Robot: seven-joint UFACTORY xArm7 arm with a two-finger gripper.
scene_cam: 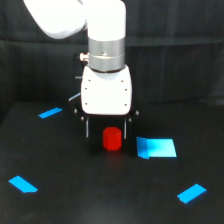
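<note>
A small red block (112,139) stands on the dark table, near the middle of the camera view. Directly over it in the picture is the white hand of my gripper (106,130). The two thin dark fingers (87,128) are spread wide, and the block shows in the gap between them, closer to the right finger. Whether the fingers are level with the block in depth, I cannot tell. No contact shows between fingers and block.
A bright blue piece (160,148) lies just right of the block, with a darker blue side. Flat blue strips lie at the left front (22,184), right front (191,193) and back left (50,113). The table between them is otherwise bare.
</note>
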